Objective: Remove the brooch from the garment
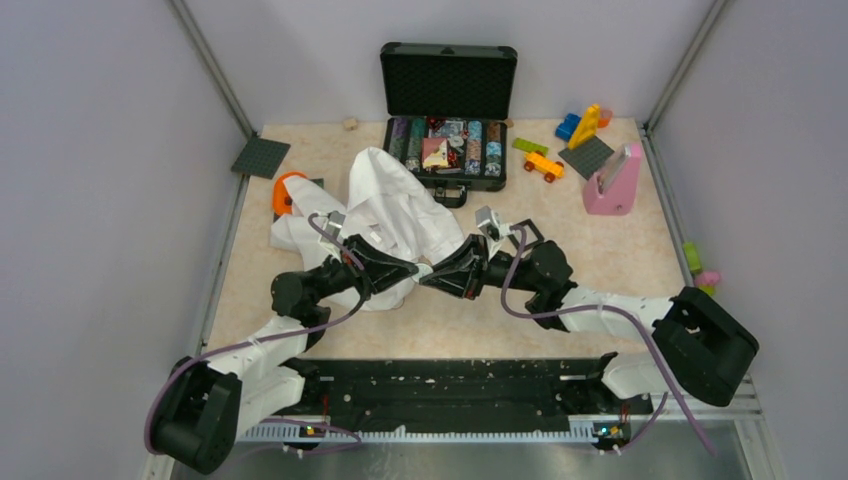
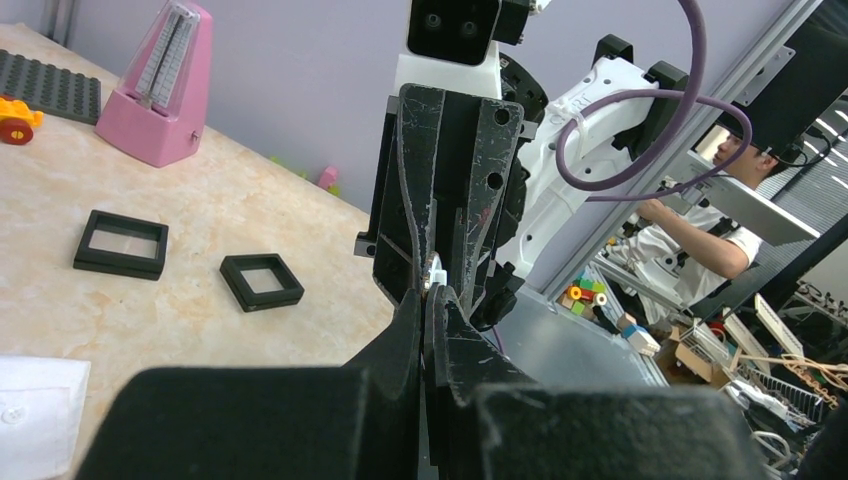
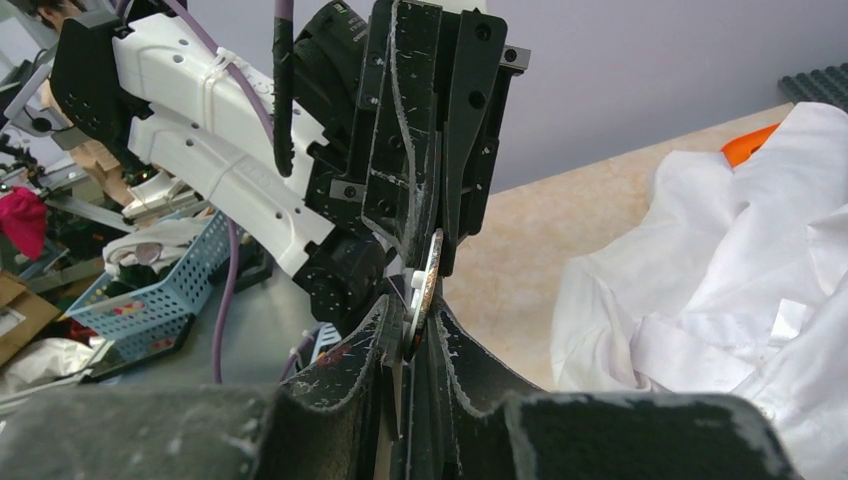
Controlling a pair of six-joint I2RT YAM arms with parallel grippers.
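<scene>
The white garment (image 1: 385, 205) lies crumpled on the left half of the table, apart from both grippers. A small round brooch (image 3: 424, 295) is in the air between the two arms, its thin edge showing brownish and its face pale. In the left wrist view only a small pale bit of the brooch (image 2: 435, 272) shows. My left gripper is shut, with the brooch's edge at its fingertips. The right gripper faces it, its fingers a little apart around the brooch's near side. The brooch's pin cannot be made out clearly.
Two black square frames (image 2: 122, 245) lie on the table's right side near a pink metronome (image 1: 613, 182). At the back stands an open black case (image 1: 448, 80). A yellow toy car (image 1: 543, 167) sits right of it. The table's front middle is clear.
</scene>
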